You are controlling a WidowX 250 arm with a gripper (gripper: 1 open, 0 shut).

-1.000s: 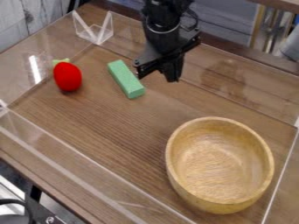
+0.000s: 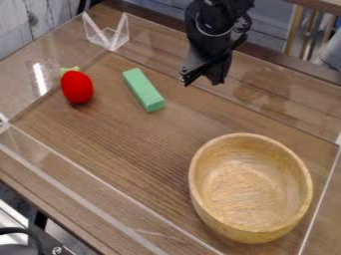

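My gripper (image 2: pixel 206 70) hangs from the top centre over the back part of the wooden table, its two black fingers pointing down with nothing visible between them; how far apart they are is hard to tell. Left of it, a green block (image 2: pixel 143 90) lies flat on the table. Further left is a red object (image 2: pixel 76 88) with a green top.
A wooden bowl (image 2: pixel 250 187) fills the front right. A clear wire-like holder (image 2: pixel 106 30) stands at the back left. The table's middle and right back are bare.
My gripper has moved to the right. The objects on the table have not moved.
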